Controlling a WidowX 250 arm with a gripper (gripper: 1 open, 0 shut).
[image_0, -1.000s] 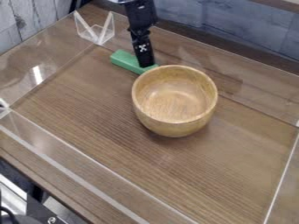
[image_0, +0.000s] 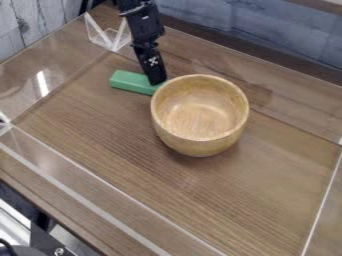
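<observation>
A green block (image_0: 135, 82) lies flat on the wooden table, just left of a large light wooden bowl (image_0: 199, 114), its right end close to or against the bowl's rim. The black gripper (image_0: 152, 74) reaches down from the top of the camera view to the upper right part of the block, near the bowl. Its fingertips are small and dark here, and I cannot tell whether they grip the block.
The wooden table (image_0: 241, 210) is clear across the bottom and right. A translucent object stands at the left near the back, along the table's edge.
The gripper has come down and to the left, and the green block has moved left and down toward the front, beside the bowl's left rim.
</observation>
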